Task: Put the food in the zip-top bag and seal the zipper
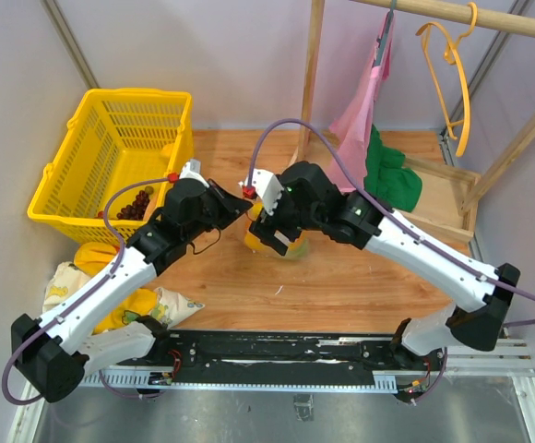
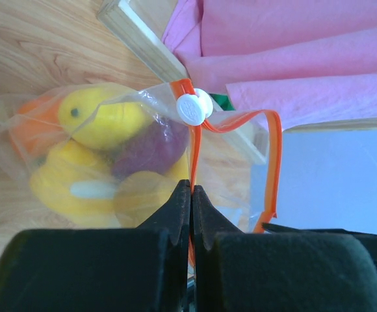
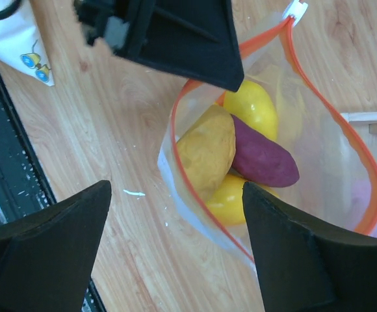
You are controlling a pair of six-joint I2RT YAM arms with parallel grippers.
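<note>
A clear zip bag with orange zipper edges stands on the wooden table, holding yellow food (image 3: 249,112), a potato-like piece (image 3: 205,151) and a purple sweet potato (image 3: 264,158). My left gripper is shut on the bag's zipper edge (image 2: 195,151), near a white slider (image 2: 195,108). My right gripper is part open above the bag, its fingers either side of the near edge area. In the top view both grippers meet over the bag, largely hiding it.
A yellow basket (image 1: 111,111) with grapes is at the left, cloth bags (image 1: 171,305) at the lower left. A wooden rack (image 1: 450,185) with pink and green cloths and a hanger stands at the right. The table front is clear.
</note>
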